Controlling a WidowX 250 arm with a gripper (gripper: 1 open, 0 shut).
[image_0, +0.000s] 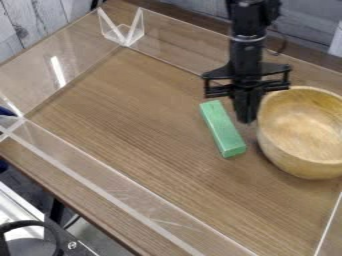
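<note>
A green rectangular block (223, 129) lies on the wooden tabletop, just left of a large tan bowl (305, 137). The dark gripper (247, 105) hangs above, at the block's upper right by the bowl's upper-left rim. It is shut, with nothing seen between its fingers, though its tips are small and partly hard to make out.
The wooden table (120, 150) is largely clear left of and below the block. A clear, white-edged object (122, 26) stands at the upper left. A dark object (30, 241) is at the bottom-left corner, off the table.
</note>
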